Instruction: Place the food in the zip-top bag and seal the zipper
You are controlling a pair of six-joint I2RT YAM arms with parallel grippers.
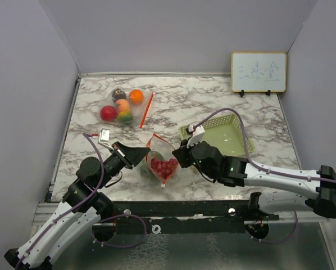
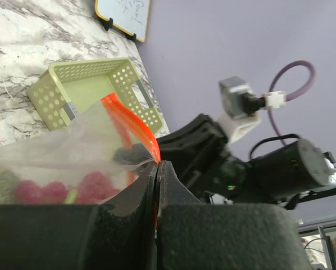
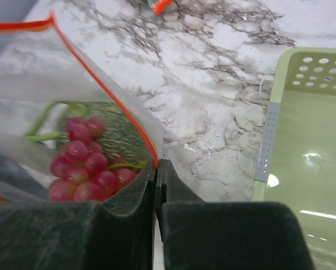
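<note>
A clear zip top bag (image 1: 159, 147) with a red-orange zipper edge stands with its mouth spread between my two grippers. Red grapes (image 1: 164, 167) lie inside it, with something green beside them. My left gripper is shut on one side of the bag's rim, where the orange strip (image 2: 135, 125) runs into its fingertips. On the opposite side, my right gripper is shut on the rim, the red edge (image 3: 109, 90) leading into its fingers. Seen from the right wrist, the grapes (image 3: 81, 163) sit below the open mouth.
A second clear bag (image 1: 141, 109) holding several fruits, among them an orange (image 1: 136, 96), lies at the back left. A green basket (image 1: 224, 138), empty, stands behind my right arm. At the back right is a small whiteboard (image 1: 259, 72).
</note>
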